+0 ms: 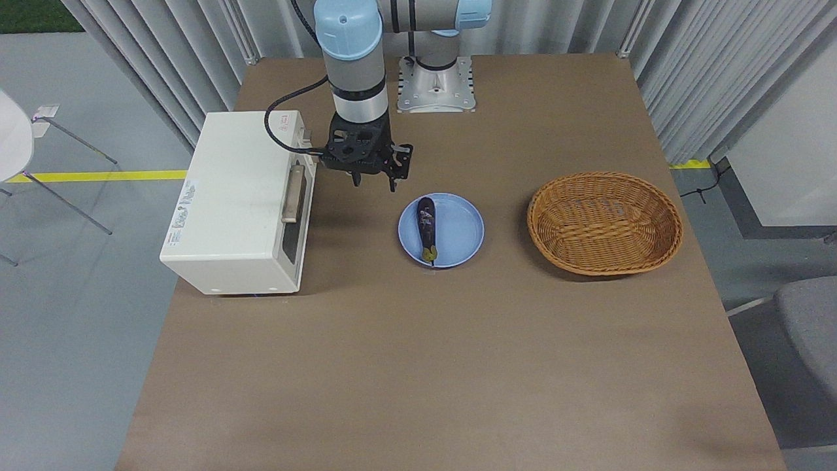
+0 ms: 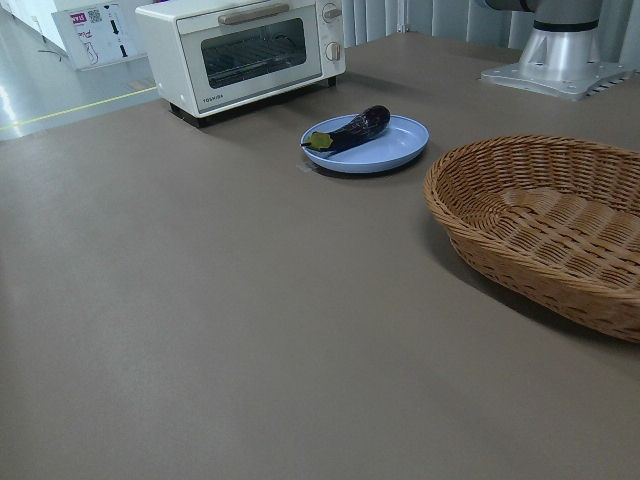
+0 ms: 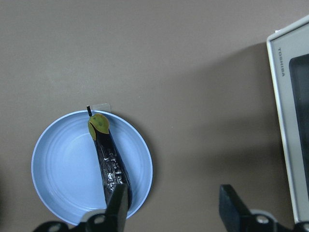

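A dark purple eggplant [image 1: 427, 226] with a green cap lies on a blue plate [image 1: 459, 235], seen also in the left view. My gripper [image 1: 374, 180] hangs open above the table, behind and left of the plate, beside a white Toshiba toaster oven [image 1: 223, 204] whose door is closed. In the wrist view the eggplant [image 3: 108, 159] lies below and left of centre, partly behind one finger of my open gripper, with nothing between the fingers.
A wicker basket [image 1: 604, 224] sits to the right of the plate. The front of the brown table [image 1: 447, 377] is clear. My arm's base stands at the back.
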